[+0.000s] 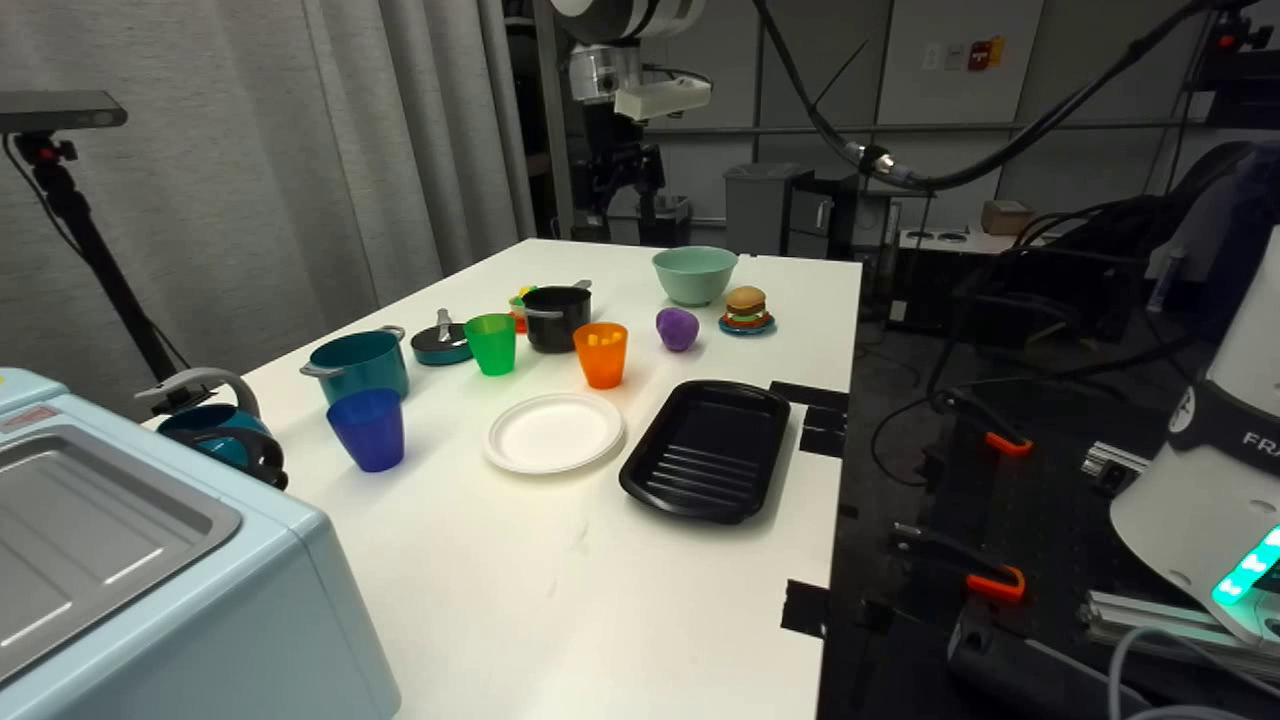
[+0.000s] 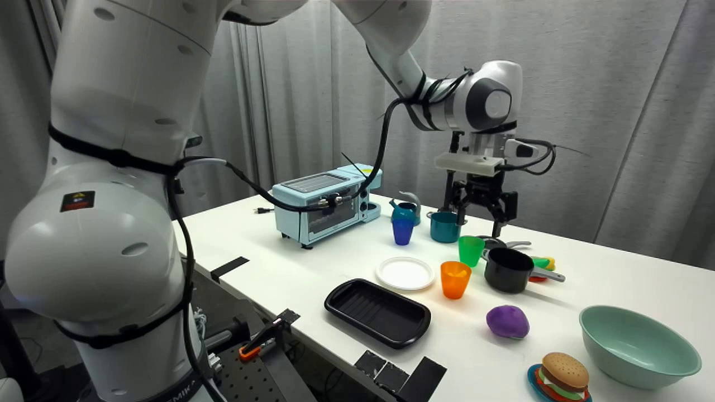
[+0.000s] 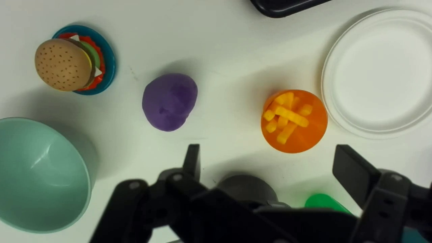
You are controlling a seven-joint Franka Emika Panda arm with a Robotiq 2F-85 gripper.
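Observation:
My gripper is open and empty, its two fingers wide apart above the table. Between and beyond the fingers in the wrist view stands an orange cup point(image 3: 314, 129) holding yellow fry-shaped pieces point(image 3: 290, 116). A purple rounded object point(image 3: 169, 102) lies left of the cup. Partly hidden beneath the gripper are a black pot point(image 3: 245, 188) and a green cup point(image 3: 324, 201). In exterior view 2 the gripper point(image 2: 480, 226) hangs behind the green cup point(image 2: 471, 250) and the black pot point(image 2: 507, 270), clear of them as far as shows.
A white plate point(image 2: 405, 273) and a black tray point(image 2: 377, 312) lie near the middle. At one end stand a mint bowl point(image 2: 637, 345) and a toy burger point(image 2: 565, 372). A blue toaster oven point(image 1: 276, 564), blue cup point(image 1: 368, 430) and teal pot point(image 1: 360, 366) occupy the other side. The table's front left is bare.

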